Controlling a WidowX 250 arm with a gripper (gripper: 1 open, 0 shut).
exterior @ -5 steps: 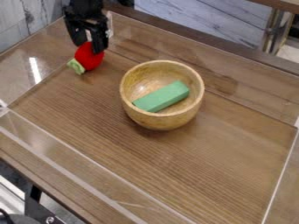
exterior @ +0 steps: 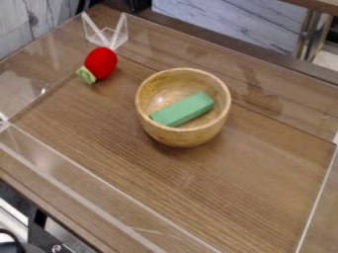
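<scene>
A red rounded object (exterior: pixel 102 61) with a pale green end (exterior: pixel 86 75) lies on the wooden table (exterior: pixel 238 198) at the upper left. A wooden bowl (exterior: pixel 211 122) stands right of it, holding a green block (exterior: pixel 183 110). No gripper shows in the camera view.
A pale, wire-like or translucent shape (exterior: pixel 106 28) is at the back left, behind the red object. Walls border the table at the back and left. The front and right of the table are clear.
The dark gripper, over the red object about a second ago, moved up and back and is now out of view. The red object and bowl look unmoved.
</scene>
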